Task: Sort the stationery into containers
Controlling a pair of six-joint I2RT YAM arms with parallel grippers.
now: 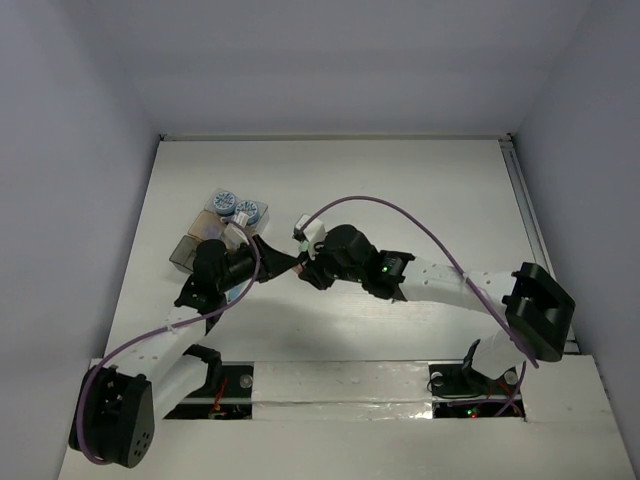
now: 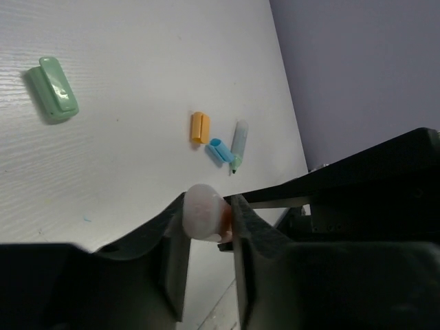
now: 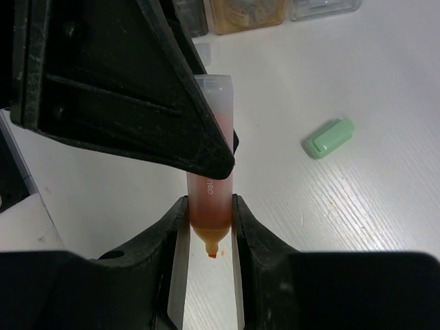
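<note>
A pink marker [image 3: 210,206] is held slanting between my grippers, its narrow tip down. My left gripper is shut on it, with its finger crossing the marker's upper part in the right wrist view. My right gripper has its fingertips at either side of the lower part; whether they grip cannot be told. A green clip-like piece [image 2: 55,89] lies on the table, with orange [image 2: 200,127] and blue [image 2: 220,150] pieces and a grey marker [image 2: 238,144] farther off.
Clear compartment containers [image 1: 185,252] with two blue round lids [image 1: 225,202] stand on the table's left, behind my left gripper. The back and right of the table [image 1: 420,190] are clear.
</note>
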